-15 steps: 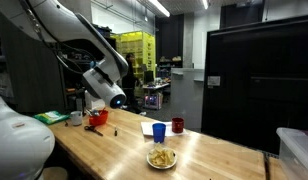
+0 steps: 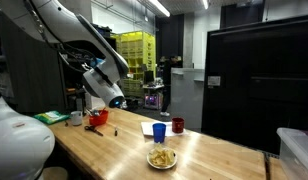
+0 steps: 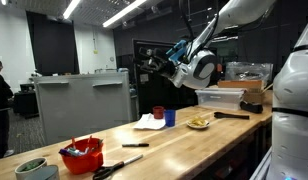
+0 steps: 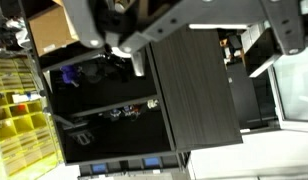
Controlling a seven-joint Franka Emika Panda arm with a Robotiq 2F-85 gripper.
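Note:
My gripper (image 3: 147,63) is raised well above the table, pointing sideways and away from the tabletop in exterior view 2. In the wrist view its blurred fingers (image 4: 137,62) stand apart along the top, with nothing visible between them. Below it on the table are a blue cup (image 2: 159,132), a red cup (image 2: 178,125) and a plate of yellowish food (image 2: 162,157). None of these is touched by the gripper. A red container (image 3: 82,155) with items in it stands at the opposite end of the table.
Near the red container lie black-handled scissors (image 3: 116,168) and a dark marker (image 3: 135,145). A white cloth or paper (image 3: 150,122) is by the cups. Clear plastic bins (image 3: 221,98) stand behind the plate. The table's middle is largely free.
The arm's wrist has turned slightly and shifted a little, staying high. The table items have not moved.

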